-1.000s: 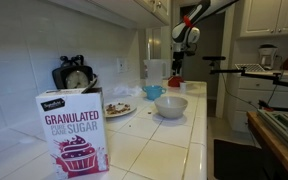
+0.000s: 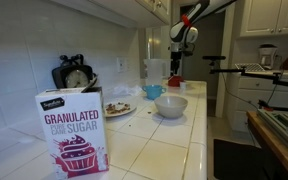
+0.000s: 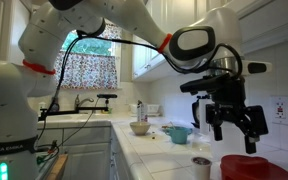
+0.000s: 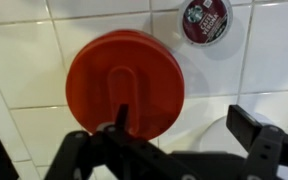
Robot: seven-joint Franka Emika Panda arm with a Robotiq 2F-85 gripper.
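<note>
My gripper (image 3: 240,137) hangs above a red round lid (image 3: 246,166) on the counter, its fingers pointing down. They stand wide apart, and nothing shows between them. From the wrist view, the red lid (image 4: 94,75) lies below and toward the left finger, its raised long handle running along its middle. The gripper is clear of the lid in exterior view 2. The white tiled counter around the lid shows in the wrist view.
Beside the lid stands a small pale cup (image 3: 201,169). A pale round item (image 4: 220,137) is partly hidden by the right finger. Farther along the counter are a blue bowl (image 2: 153,91), a grey bowl (image 2: 171,106), a plate of food (image 2: 119,109) and a sugar box (image 2: 77,135).
In exterior view 1 the far arm and its hand have shifted slightly. The items on the counter have stayed in place.
</note>
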